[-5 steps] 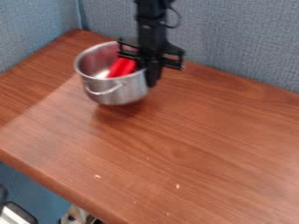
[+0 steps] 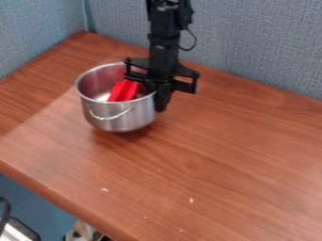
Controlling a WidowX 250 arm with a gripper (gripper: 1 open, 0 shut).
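Note:
A shiny steel pot (image 2: 117, 115) with side handles stands on the wooden table, left of centre. Red objects (image 2: 123, 90) lie inside it. My black gripper (image 2: 156, 87) is at the pot's right rim, its lower end overlapping it; the fingertips are partly hidden, and whether they grip the rim is not clear.
The wooden table (image 2: 227, 169) is clear to the right and in front of the pot. Blue-grey padded walls stand behind and at the left. Beyond the near left edge of the table are dark equipment pieces.
The pot and my gripper have moved toward the left and nearer the front. The pot, tilted a second ago, now sits more upright.

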